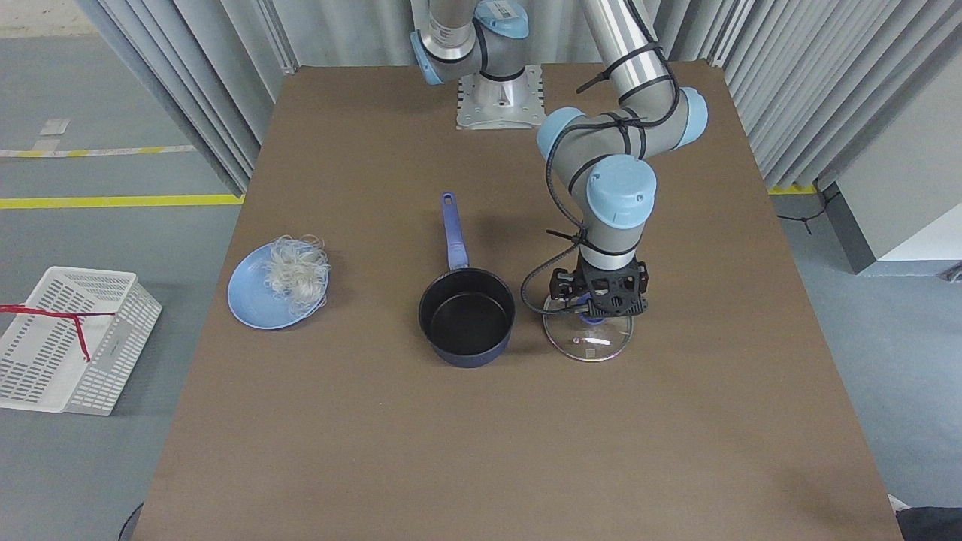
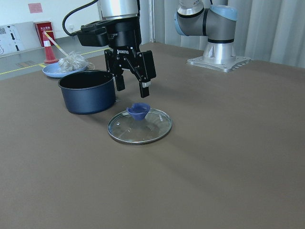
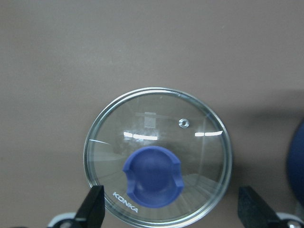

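Note:
A glass lid (image 1: pixel 586 346) with a blue knob (image 3: pixel 153 176) rests on the table beside a dark blue pan (image 1: pixel 466 317), whose blue handle points toward the back. My gripper (image 2: pixel 132 89) hangs above the lid and its knob, its fingers apart with nothing between them. In the wrist view the two dark fingertips frame the lower part of the lid, and the pan's edge shows at the right.
A blue plate (image 1: pixel 252 293) with white stringy material sits left of the pan. My own arm (image 1: pixel 501 99) stands at the back edge. The table's front and right are clear. A white basket (image 1: pixel 90 379) lies off the table.

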